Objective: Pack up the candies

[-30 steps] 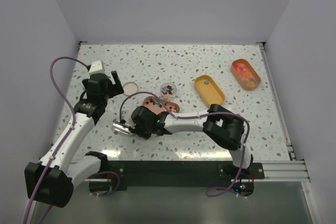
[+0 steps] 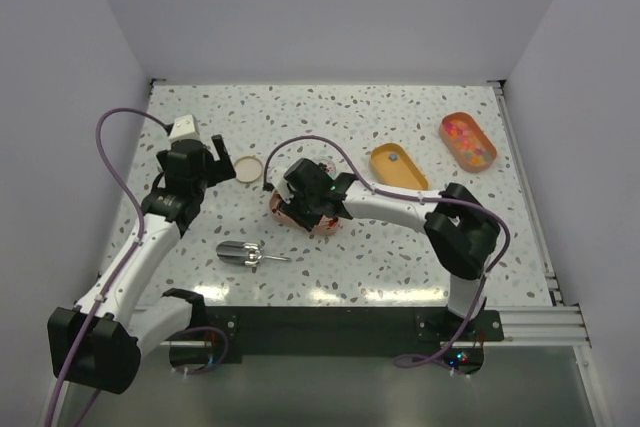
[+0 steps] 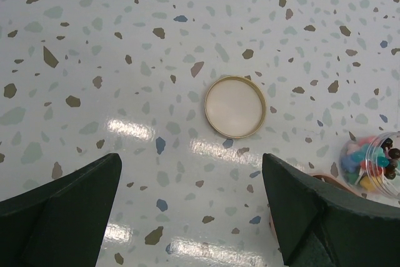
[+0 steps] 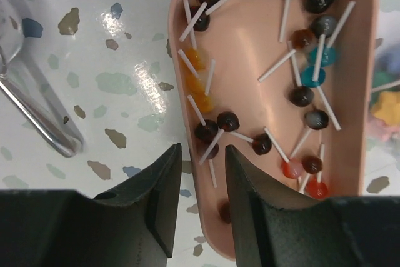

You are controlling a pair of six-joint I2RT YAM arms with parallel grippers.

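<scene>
A pink tray (image 4: 178,48) holding several lollipops fills much of the right wrist view. My right gripper is over its edge, the fingers part open either side of the long wall as seen from above; contact cannot be told. In the top view this gripper hides much of the tray (image 2: 326,230). A clear jar (image 3: 369,162) of coloured candies stands behind the tray, partly hidden by the right arm from above. The round lid (image 2: 248,169) lies flat, apart from my left gripper, which is open and empty. A metal scoop (image 2: 238,252) rests on the table, its handle (image 4: 40,123) free.
A yellow tray (image 2: 398,173) with a small blue item inside stands right of centre. Farther right is an orange-brown tray (image 2: 482,137) with colourful candies. The table's back middle and front right are clear.
My right gripper has gone from the scoop's handle, rightward and back to the pink tray. The scoop now lies uncovered, slightly turned. My left arm stays where it was.
</scene>
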